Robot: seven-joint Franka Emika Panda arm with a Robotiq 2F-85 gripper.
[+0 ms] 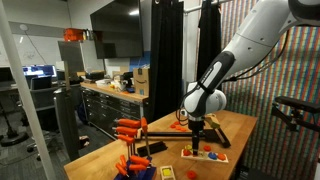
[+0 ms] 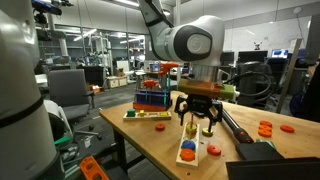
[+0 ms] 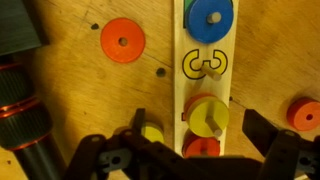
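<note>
A wooden peg board [image 3: 193, 88] runs up the middle of the wrist view. Its upper peg carries a blue disc [image 3: 208, 18], and the peg at the printed number 3 is bare. Lower down, a yellow disc [image 3: 208, 116] sits around a peg, over a partly visible red or orange disc. A red disc [image 3: 202, 147] shows at the lower end. My gripper stands open above the board, its fingers apart on either side of the yellow disc and not visibly touching it. Another yellow disc [image 3: 152, 132] is half hidden by the left finger.
Loose red discs lie left [image 3: 123, 40] and right [image 3: 304, 113] of the board. More discs [image 2: 265, 129] lie farther along the table. A rack of orange-handled items [image 1: 130, 130] stands near the table's corner, and dark bars [image 1: 165, 134] lie behind the board.
</note>
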